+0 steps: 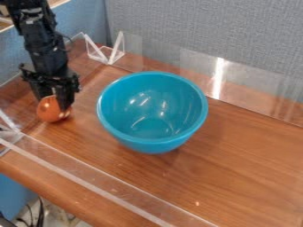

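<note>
My black gripper (55, 96) points down at the left of the table, shut on an orange round object (51, 110), which sits low at the table surface under the fingers. Its exact shape is partly hidden by the gripper. A large turquoise bowl (151, 133) stands to the right of it, apart from both.
The wooden table (243, 164) is clear on the right. A clear plastic stand (104, 53) is at the back left, a grey wall behind, and clear strips run along the table's edges.
</note>
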